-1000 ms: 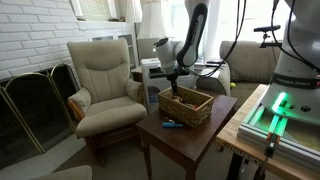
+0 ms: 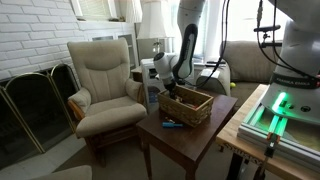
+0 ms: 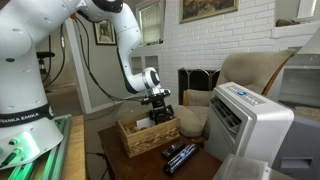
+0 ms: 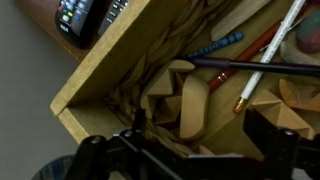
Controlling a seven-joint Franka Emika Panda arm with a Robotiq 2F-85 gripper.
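A woven basket with a pale wooden rim (image 4: 112,62) fills most of the wrist view. Inside it lie a light wooden block (image 4: 194,105), a faceted wooden piece (image 4: 160,95), a dark pen (image 4: 225,63), a white pencil (image 4: 270,55) and a red pen (image 4: 222,78). My gripper is open over these things, its dark fingers wide apart with nothing held between them. From outside, the gripper (image 2: 174,90) is low at the left end of the basket (image 2: 190,125), its tips partly hidden by the basket's wall.
Beside the basket on the dark table (image 3: 135,170) lie a black remote (image 3: 180,158) and another dark slim object (image 3: 173,149). A beige armchair (image 2: 105,80) stands behind to the left. Bare tabletop shows to the basket's right.
The arm has come down toward the basket over the last second, and the gripper now sits lower at its left end. The basket has stayed in place.
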